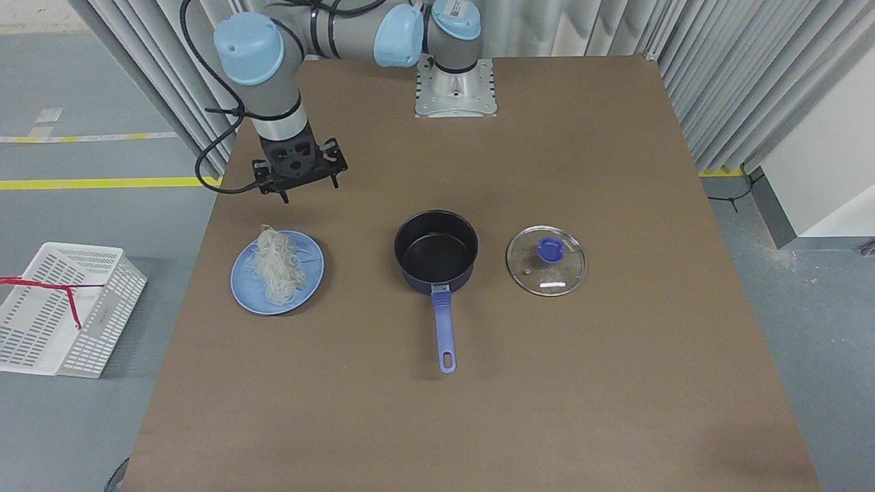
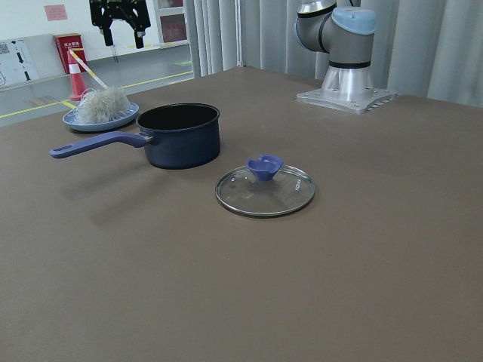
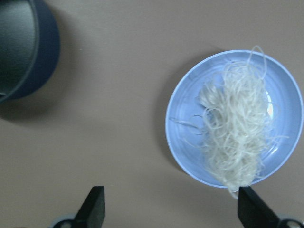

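My gripper (image 1: pixel 308 188) hangs open above the table, behind the blue plate (image 1: pixel 303 283), which holds a pile of pale noodles (image 1: pixel 277 264). In the wrist view the fingers sit wide apart at the bottom edge, with plate (image 3: pixel 185 142) and noodles (image 3: pixel 235 123) below, nothing held. A dark pot (image 1: pixel 435 250) with a blue handle (image 1: pixel 443 324) stands right of the plate in the front view. A glass lid (image 1: pixel 545 262) with a blue knob lies flat to the pot's right.
The brown table (image 1: pixel 623 385) is otherwise clear. The robot base (image 1: pixel 455 98) is at the back edge. A white basket (image 1: pixel 106 320) is on the floor at the left.
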